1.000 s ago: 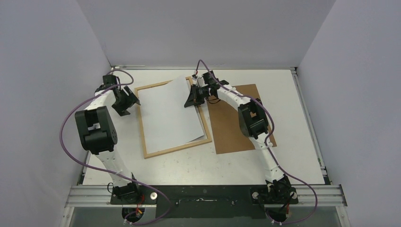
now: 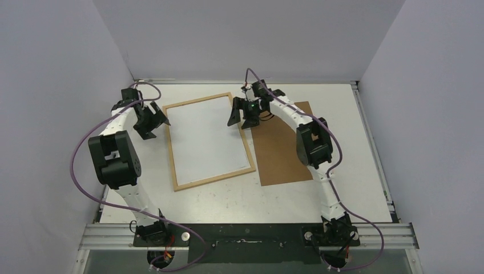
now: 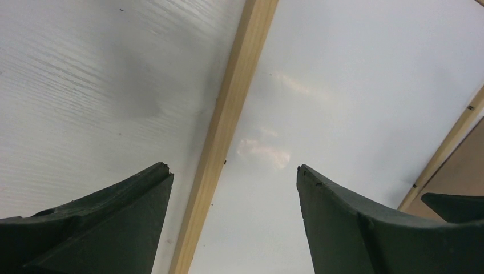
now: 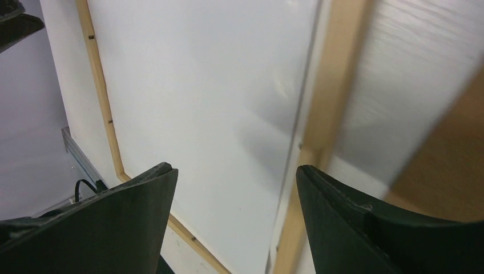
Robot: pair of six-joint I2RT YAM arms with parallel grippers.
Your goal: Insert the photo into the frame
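Observation:
A white sheet [image 2: 205,142] lies inside the light wooden frame [image 2: 213,180], covering most of its interior. In the left wrist view my left gripper is open over the frame's left rail [image 3: 234,97], nothing between its fingers. In the right wrist view my right gripper is open over the sheet [image 4: 205,97] near the frame's right rail [image 4: 334,74], which is blurred, with nothing held. A thin gap shows along that rail.
A brown board [image 2: 282,154] lies right of the frame, partly under my right arm. The table [image 2: 359,194] is clear at the far right and in front of the frame.
My right gripper has opened, let go of the sheet and shifted slightly right. The sheet now lies straighter along the right rail. The left arm has hardly moved.

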